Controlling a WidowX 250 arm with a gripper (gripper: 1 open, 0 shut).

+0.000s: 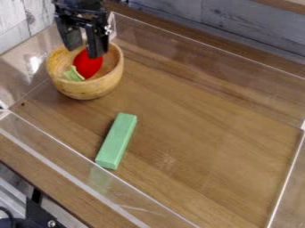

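My gripper [84, 40] is at the top left, open, over a wooden bowl [102, 85]. Inside the bowl lie a red object [87, 62] and a pale green piece [74, 75]; the gripper's fingers hang at the red object's upper part and partly hide it. A long mint-green block [116, 141] lies on the wooden surface below and to the right of the bowl.
The wooden table [209, 125] is clear across the middle and right. Clear raised edges run along its sides, and dark cables or fittings show at the lower left corner.
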